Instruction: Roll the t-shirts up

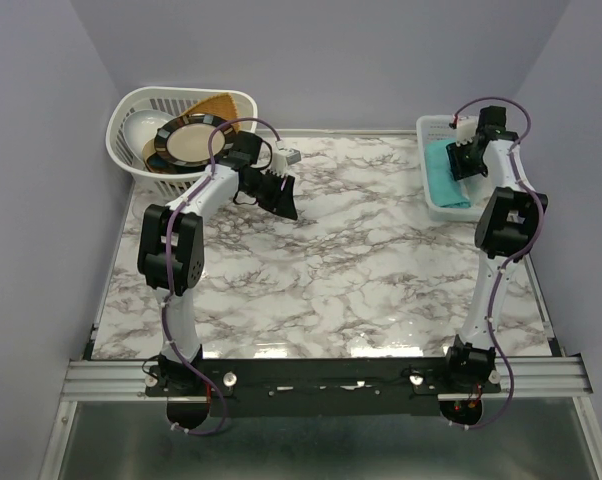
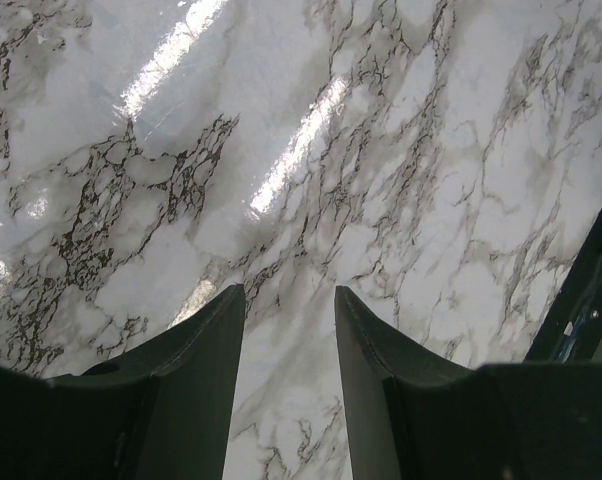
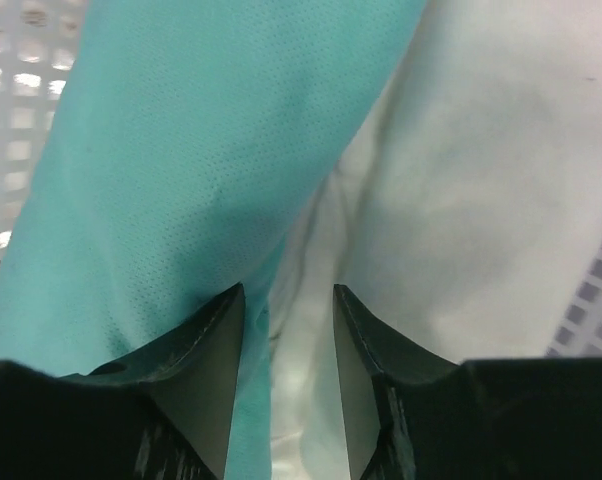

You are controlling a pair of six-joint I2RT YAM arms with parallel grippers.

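Note:
A teal shirt lies in the white bin at the right, beside pale white cloth. My right gripper is down in that bin, fingers apart, one against the teal fabric, the other over the white cloth; whether it grips anything is unclear, and it looks part open. My left gripper hangs over bare marble at the left of the table, open with nothing between its fingers.
A white basket with plates and woven mats stands at the back left. The middle of the marble table is clear. The white bin's wall borders the clear area.

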